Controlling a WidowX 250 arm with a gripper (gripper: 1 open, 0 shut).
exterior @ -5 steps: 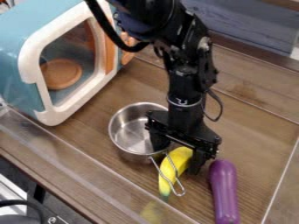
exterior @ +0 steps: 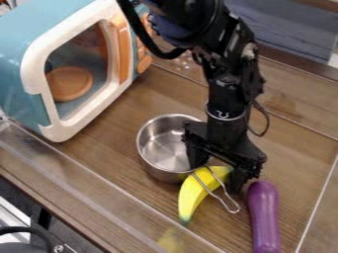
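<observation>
My black gripper (exterior: 222, 158) hangs low at the right side of a small steel pot (exterior: 161, 144), over the upper end of a yellow banana (exterior: 195, 195); it stands open, though its fingertips are partly hidden. The pot's wire handle reaches down across the banana. A purple eggplant (exterior: 264, 217) lies to the right of the banana.
A toy microwave (exterior: 46, 40) in teal and white, with an orange disc inside, stands at the back left. The wooden counter (exterior: 297, 138) is clear at the right. A black cable shows at the lower left corner.
My gripper has shifted right and slightly up. The pot has moved a little to the right, its handle now farther right across the banana.
</observation>
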